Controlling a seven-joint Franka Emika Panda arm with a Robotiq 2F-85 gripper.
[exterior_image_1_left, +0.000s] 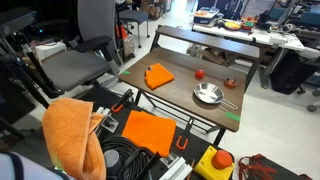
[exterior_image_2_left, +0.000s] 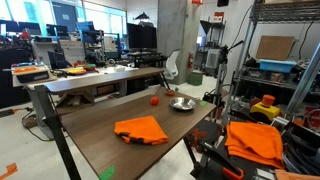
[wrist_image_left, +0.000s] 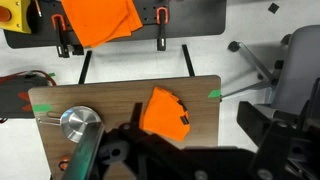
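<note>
An orange cloth (exterior_image_1_left: 158, 76) lies on the wooden table (exterior_image_1_left: 180, 92), toward one end. In exterior view 2 the same cloth (exterior_image_2_left: 140, 130) rests flat on the near part of the tabletop, slightly rumpled. From above, the wrist view shows the cloth (wrist_image_left: 167, 115) below the camera, with bare wood around it. A silver pan (exterior_image_1_left: 209, 94) stands near the other end of the table, close to a red round item (exterior_image_1_left: 199, 74). My gripper appears along the bottom of the wrist view, its dark fingers spread apart and open, with nothing seen held.
A second orange cloth (exterior_image_1_left: 148, 130) covers part of the dark bench beside the table. Another orange cloth (exterior_image_1_left: 72, 138) hangs in the left foreground. Another small reddish item (exterior_image_1_left: 230, 83) sits near the pan. An office chair (exterior_image_1_left: 78, 62) stands close by. The tabletop's middle is clear.
</note>
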